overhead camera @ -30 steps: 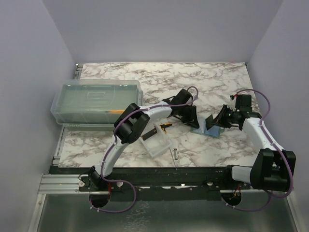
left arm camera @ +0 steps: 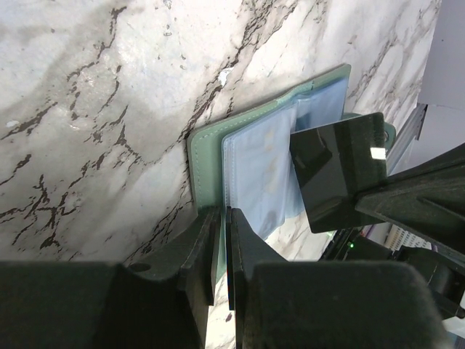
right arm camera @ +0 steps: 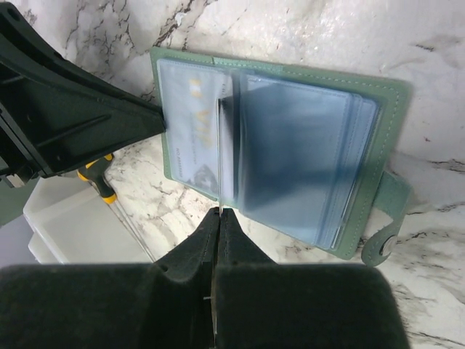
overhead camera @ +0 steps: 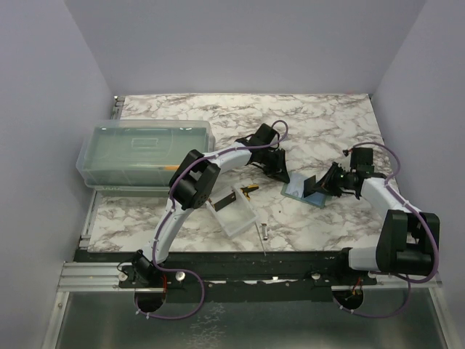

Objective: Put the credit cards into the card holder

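Observation:
The green card holder (overhead camera: 320, 203) lies open on the marble table, clear pockets (right arm camera: 298, 153) facing up; a pale card with print shows under the left pocket. At its left edge, my left gripper is shut on the holder's edge. My right gripper is shut on a thin dark card (left arm camera: 338, 171). In the right wrist view this card appears edge-on, standing above the holder near the inner edge of the left pocket. Whether its lower edge touches the pocket, I cannot tell.
A white tray (overhead camera: 235, 217) with a dark item in it stands left of the holder. Near it lie a yellow-black screwdriver (right arm camera: 96, 174) and a small metal tool (overhead camera: 264, 231). A large lidded box (overhead camera: 145, 153) occupies the left side. Behind the holder, the table is bare.
My left gripper has moved left, and the holder has shifted slightly left with it. The right gripper, still with the dark card, has come a little left and down.

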